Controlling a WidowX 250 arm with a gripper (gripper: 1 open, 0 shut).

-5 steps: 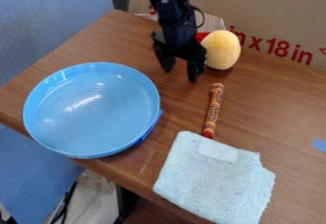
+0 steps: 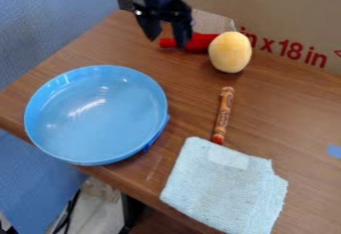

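My black gripper hangs at the top of the view, above a red object at the back of the table, with its fingers apart and nothing visible between them. A yellow egg-shaped object stands to the right of it. An orange stick-like item lies in the middle right. A blue plate sits at the left, and a folded light cloth lies at the front right.
A cardboard box stands along the back. The wooden table is clear between the plate and the gripper. Its left edge runs behind the plate.
My gripper has risen and moved back, away from the middle of the table, uncovering more of the red object. The objects on the table have not visibly moved.
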